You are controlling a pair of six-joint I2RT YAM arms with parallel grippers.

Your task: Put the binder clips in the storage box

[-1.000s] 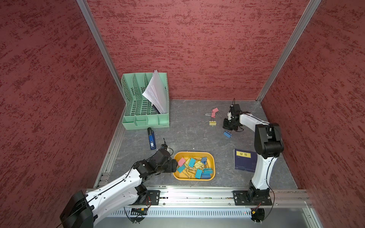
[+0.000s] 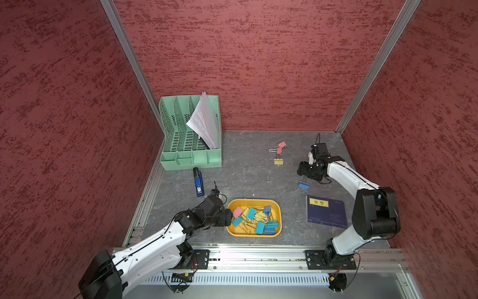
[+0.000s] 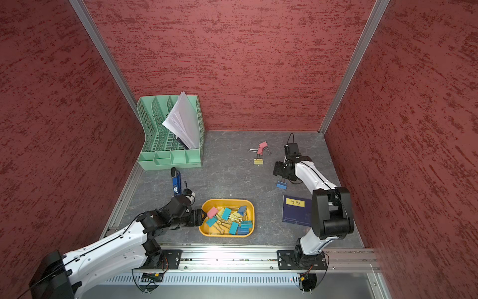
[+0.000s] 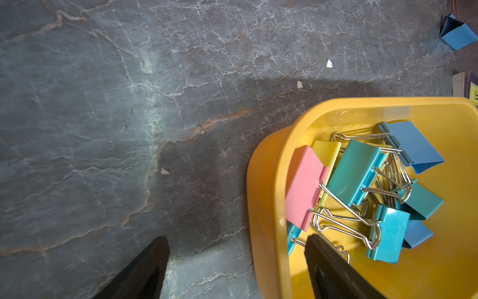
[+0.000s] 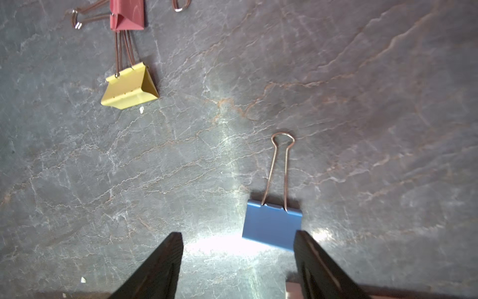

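A loose blue binder clip (image 5: 272, 225) lies flat on the table, its wire handle pointing away. My right gripper stands open above it, holding nothing; the right-hand finger (image 5: 309, 256) overlaps the clip's corner in the right wrist view. Farther back lie a yellow clip (image 2: 278, 162) and two pink clips (image 2: 282, 144), close together. The yellow storage box (image 2: 254, 235) at the front holds several clips in pink, yellow, teal and blue. At its left wall my left gripper is open and empty, one finger (image 4: 326, 266) over the rim.
A dark blue book (image 2: 326, 216) lies at front right, close to the loose blue clip. A blue stapler (image 2: 198, 182) and the green file rack (image 2: 191, 159) with papers occupy the left side. Mid-table is clear.
The blue clip has shifted toward the front right and turned slightly. My right gripper moved up and toward the front. The left arm has stayed still.
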